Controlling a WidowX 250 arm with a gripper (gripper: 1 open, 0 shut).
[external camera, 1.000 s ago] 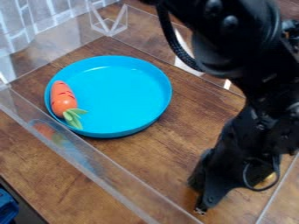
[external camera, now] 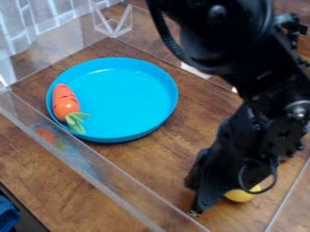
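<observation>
A blue plate (external camera: pixel 127 95) rests on the wooden floor of a clear-walled enclosure, with an orange toy carrot (external camera: pixel 65 104) with green leaves on its left side. My black gripper (external camera: pixel 198 201) is low at the lower right, right of and below the plate. Its fingertips are dark and hard to make out. A yellow object (external camera: pixel 246 193) lies just behind it at the right, largely hidden by the gripper; whether they touch I cannot tell.
Transparent walls (external camera: pixel 109 195) run along the left and front. Bare wood lies between the plate and the gripper. A dark blue item (external camera: pixel 6 216) sits outside at the lower left.
The arm has shifted slightly, and more of the yellow object shows beside the gripper. The plate and carrot are unchanged.
</observation>
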